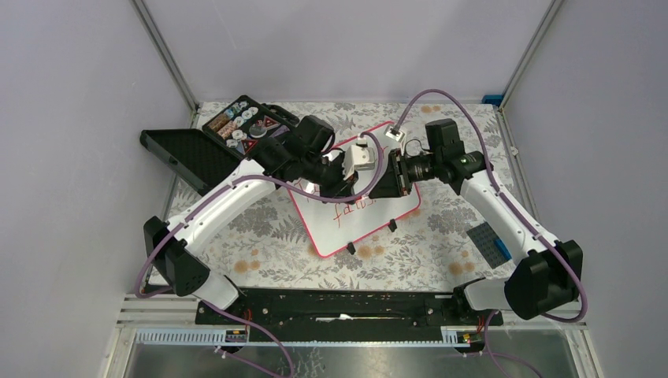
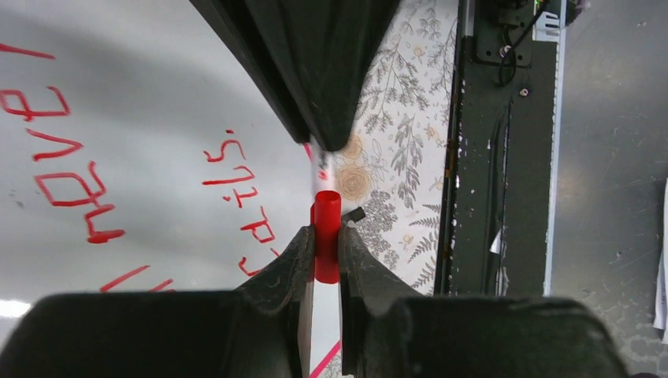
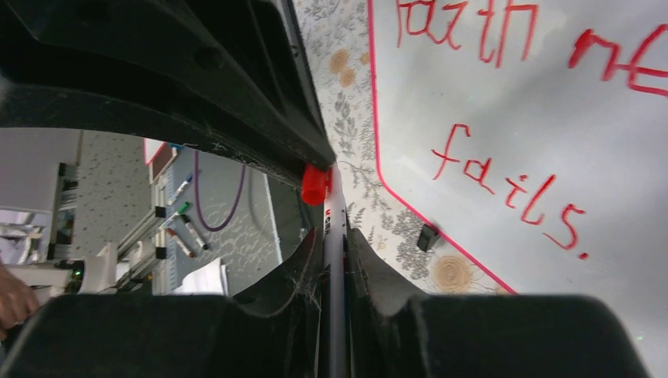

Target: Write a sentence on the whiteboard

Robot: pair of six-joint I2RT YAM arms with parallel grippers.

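The whiteboard (image 1: 331, 228) lies on the patterned table, red handwriting on it, including "fails." (image 3: 516, 197). Above it both grippers meet. My left gripper is shut on a red marker cap (image 2: 327, 228). My right gripper is shut on a white marker (image 3: 335, 276), whose tip end reaches the red cap. In the top view the grippers hide part of the board and writing.
An open black case (image 1: 189, 157) with assorted pieces stands at the back left. A dark mat with a blue item (image 1: 501, 248) lies at the right. Small black clips (image 1: 351, 248) sit at the board's lower edge.
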